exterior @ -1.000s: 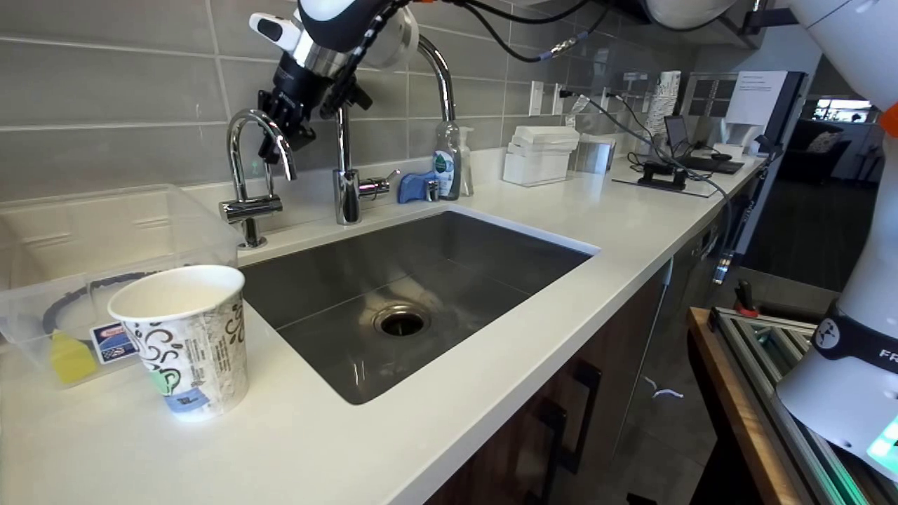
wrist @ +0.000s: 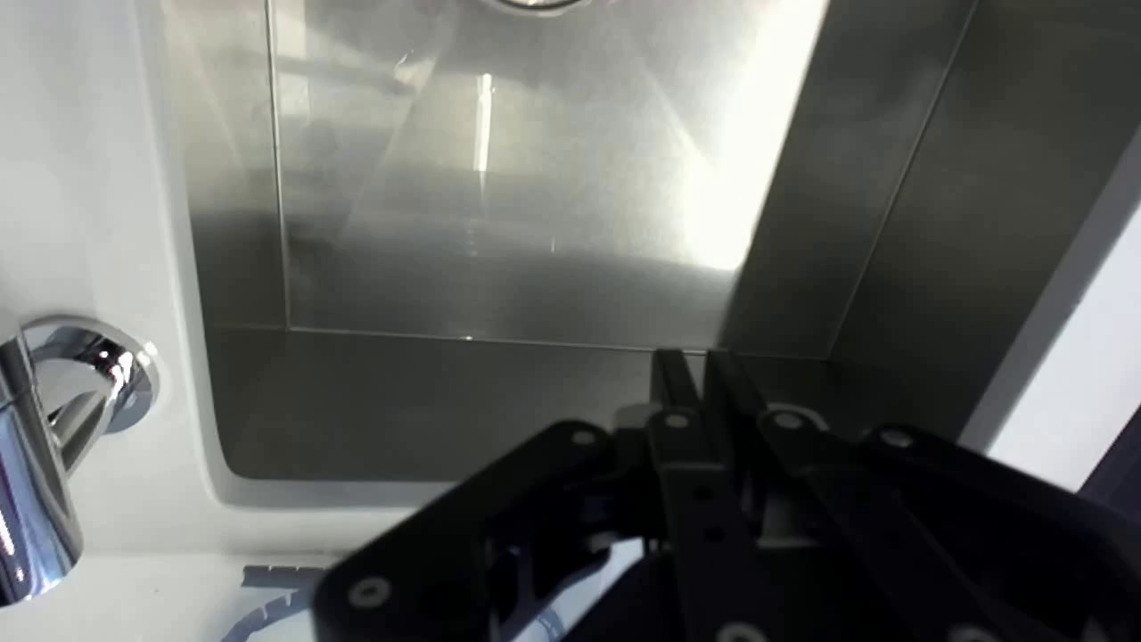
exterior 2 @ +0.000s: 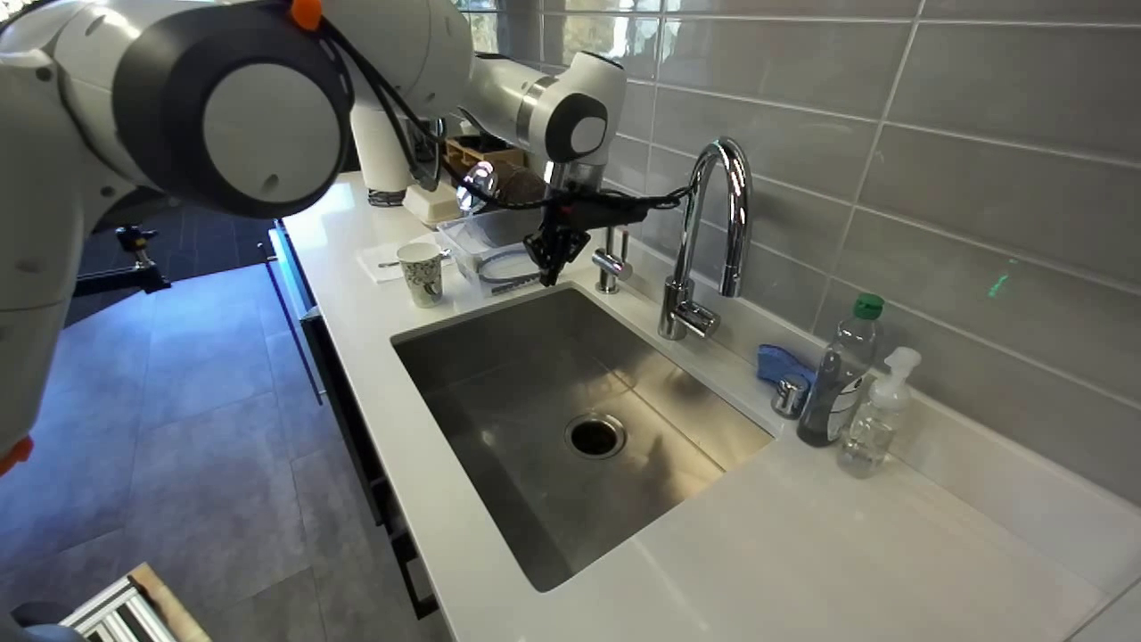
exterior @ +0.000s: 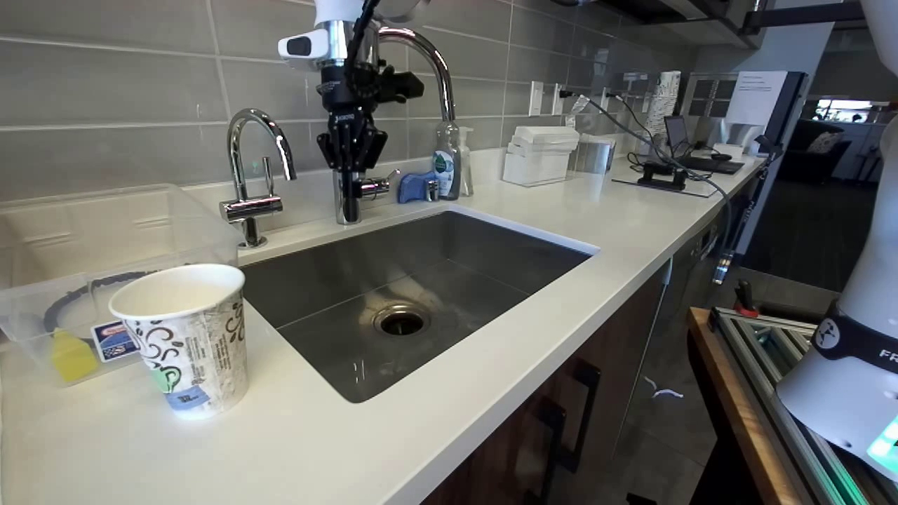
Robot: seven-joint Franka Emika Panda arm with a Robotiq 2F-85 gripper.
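Note:
My black gripper points straight down in front of the large chrome faucet in exterior view 1. In exterior view 2 the gripper is above the far end of the steel sink, close to the small faucet. The wrist view shows the gripper shut, its two slim fingertips nearly together with a narrow gap; no object shows between them. A patterned paper cup stands upright on the counter left of the sink, well apart from the gripper.
The tall faucet rises behind the sink. A clear plastic bin sits behind the cup. A blue sponge, a soap bottle and a pump bottle stand along the wall. The sink basin is empty.
My gripper has swung from a tilted pose behind the small faucet to hanging straight down, further right in exterior view 1. The cup and the other items stay where they were.

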